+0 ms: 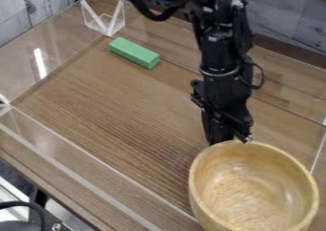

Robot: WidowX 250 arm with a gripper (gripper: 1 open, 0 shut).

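Note:
The black robot arm reaches down from the top centre to its gripper [214, 130], which hangs just above the back left rim of a large pale yellow bowl [253, 206] at the bottom right. Whether its fingers are open or shut, and whether anything is between them, I cannot tell. A green block [133, 52] lies on the wooden surface [102, 120] at the upper left, well apart from the gripper.
A small clear plastic V-shaped stand [103, 15] stands at the back left. The middle of the wooden surface is clear. Walls border the back and right, and a dark cable curves at the lower left corner.

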